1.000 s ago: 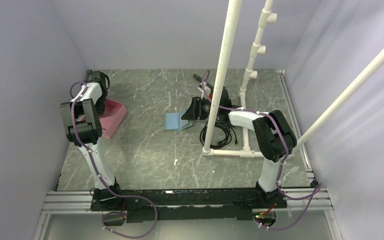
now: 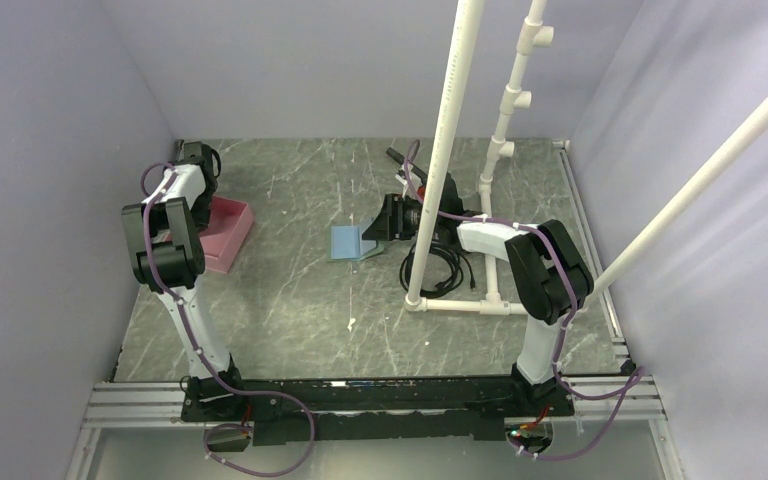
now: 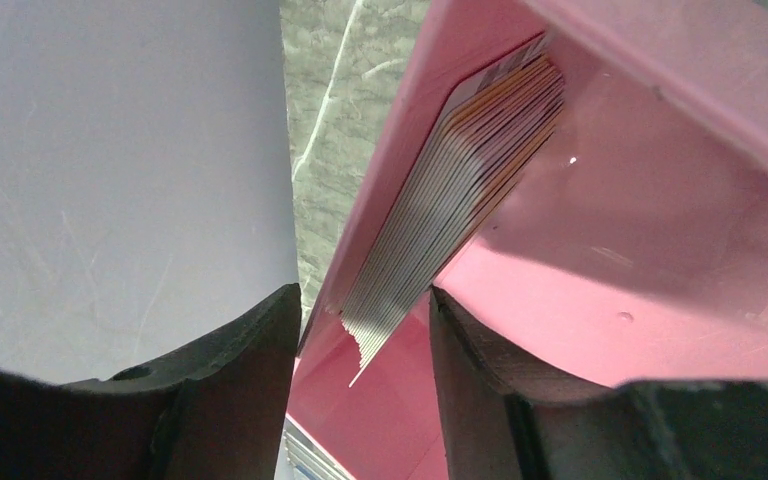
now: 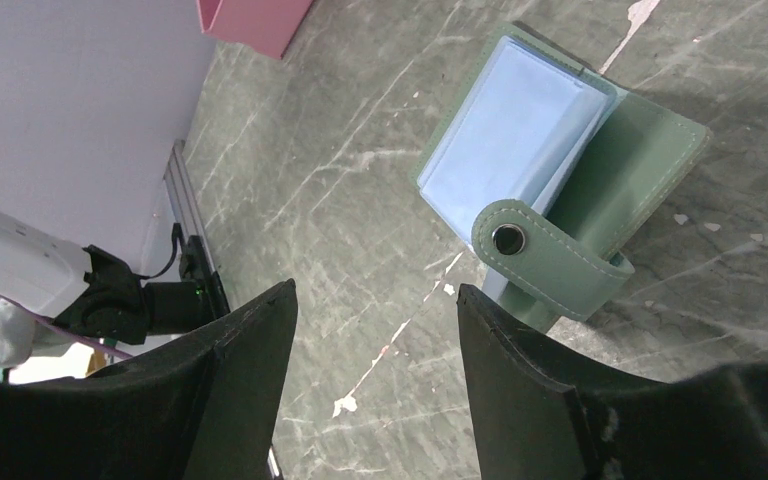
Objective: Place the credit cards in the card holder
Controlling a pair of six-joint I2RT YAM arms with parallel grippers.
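Observation:
Inside the pink box (image 3: pixel 660 250) a stack of cards (image 3: pixel 435 205) leans on edge along one wall. My left gripper is part open over the near end of that stack, one finger by the box wall's outer side and the other on the inner side of the cards. No card is visibly clamped. The card holder (image 4: pixel 515 130), green with clear pale-blue sleeves and a snap strap, lies opened on the table. Close to it, my right gripper stands open with nothing between its fingers.
A coiled black cable (image 2: pixel 438 272) and a white pipe frame (image 2: pixel 445 150) stand around the right arm. Grey wall (image 3: pixel 130 180) rises close beside the box. Table between box and holder is clear.
The pink box has shifted very slightly under the left gripper. The right arm and the card holder look unmoved.

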